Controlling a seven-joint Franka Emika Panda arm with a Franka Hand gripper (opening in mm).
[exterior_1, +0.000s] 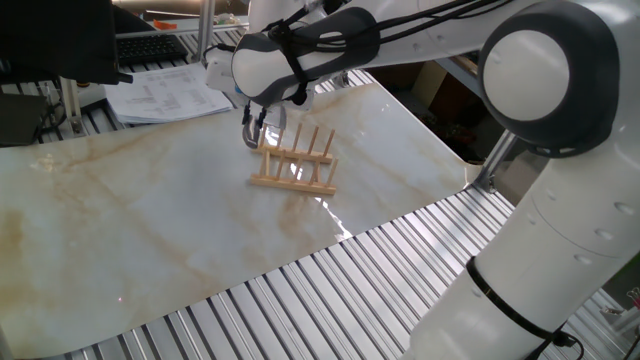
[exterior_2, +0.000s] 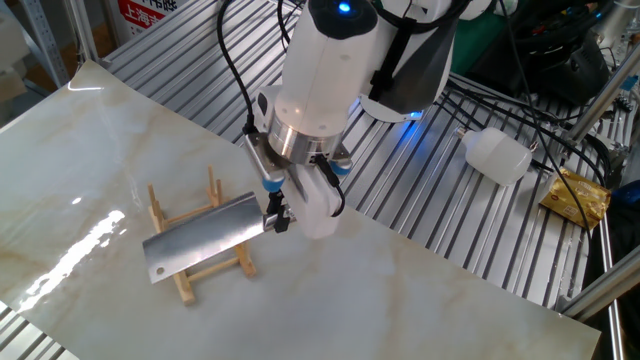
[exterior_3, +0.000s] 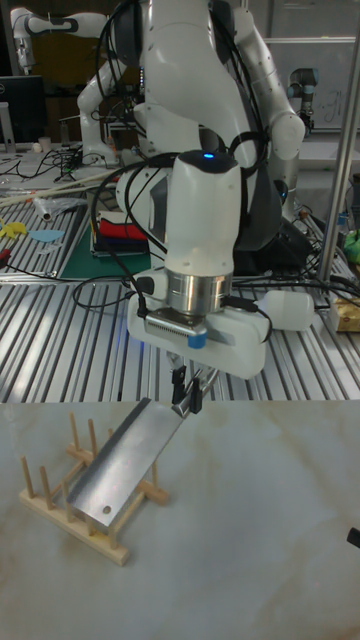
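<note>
A metal cleaver (exterior_2: 205, 240) lies slantwise over a small wooden rack (exterior_2: 188, 290), its broad blade resting across the pegs. In exterior view 3 the blade (exterior_3: 126, 459) slopes down to the left, with a hole near its far corner. My gripper (exterior_3: 186, 386) points down at the handle end, its black fingers close together on either side of the silver handle (exterior_3: 208, 381). It looks shut on the cleaver's handle. From exterior view 1, the gripper (exterior_1: 255, 117) stands just beyond the rack (exterior_1: 293, 185); most of the blade is hard to make out there.
The marbled tabletop (exterior_1: 130, 220) is clear around the rack. Papers (exterior_1: 168, 95) lie behind it on the slatted metal bench. A white bottle-like object (exterior_2: 497, 156) and a gold packet (exterior_2: 575, 195) sit on the slats beside the arm's base.
</note>
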